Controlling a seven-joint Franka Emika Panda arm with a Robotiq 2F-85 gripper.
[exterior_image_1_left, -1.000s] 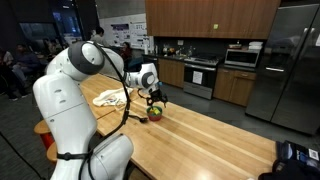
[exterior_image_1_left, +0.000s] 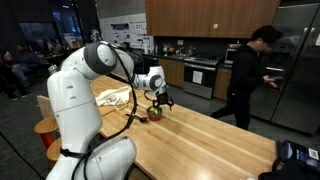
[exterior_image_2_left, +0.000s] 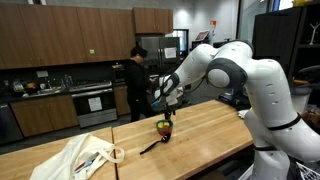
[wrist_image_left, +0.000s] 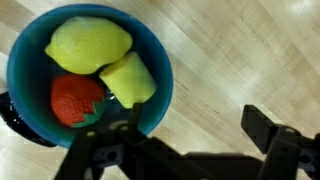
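Observation:
In the wrist view a round bowl (wrist_image_left: 163, 72), dark blue-green inside, fills the left side. It holds a yellow lemon-like item (wrist_image_left: 88, 45), a red strawberry-like item (wrist_image_left: 76, 98) with green leaves, and a pale yellow-green block-like piece (wrist_image_left: 128, 80). My gripper is open above the bowl's near right rim, one finger over the rim and the other over bare table, with nothing between them. From outside, the bowl (exterior_image_1_left: 154, 115) stands on the wooden table, its contents small, with the gripper (exterior_image_1_left: 159, 101) just over it. The second exterior view also shows the bowl (exterior_image_2_left: 164, 128).
A black-handled utensil (exterior_image_2_left: 155, 145) lies beside the bowl. White cloth (exterior_image_2_left: 82, 158) is spread on the table's far end. A person in black (exterior_image_1_left: 247, 80) walks behind the table. The long wooden tabletop (exterior_image_1_left: 200, 140) is largely clear.
Someone in black has come into view behind the table at the right. My gripper has shifted slightly near the bowl; the bowl appears to stay in place.

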